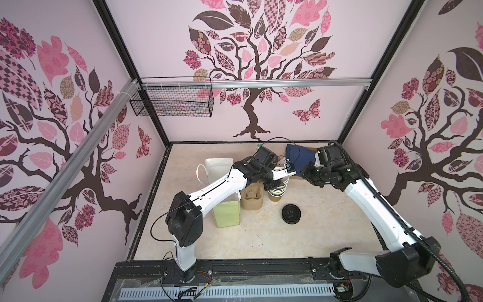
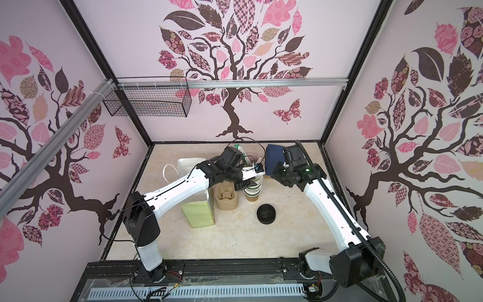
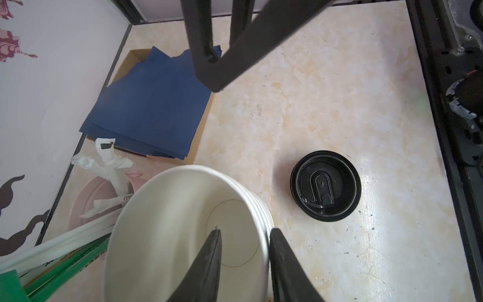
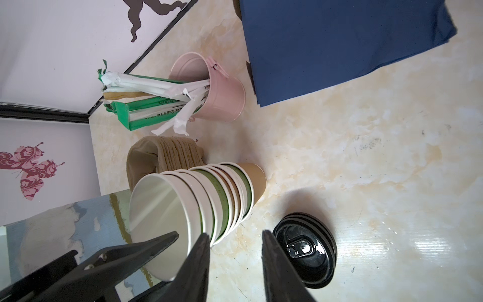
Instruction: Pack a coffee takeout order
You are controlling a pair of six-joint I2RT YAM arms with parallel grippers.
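Note:
A stack of paper cups (image 1: 277, 188) (image 2: 253, 188) stands mid-table. My left gripper straddles the top cup's rim (image 3: 186, 171), one finger inside and one outside, the fingers apart. My right gripper hangs open to the right of the stack, above the table, with nothing held between its fingers. A pile of black lids (image 4: 304, 251) (image 3: 324, 186) lies in front of the cups. Tan cup carriers (image 1: 251, 198) (image 4: 166, 156) stand left of the stack.
Behind are a pink bucket (image 4: 226, 95) of wrapped straws and a box of blue napkins (image 3: 146, 100). A light green and white bag (image 1: 226, 214) stands at the left. The front and right of the table are clear.

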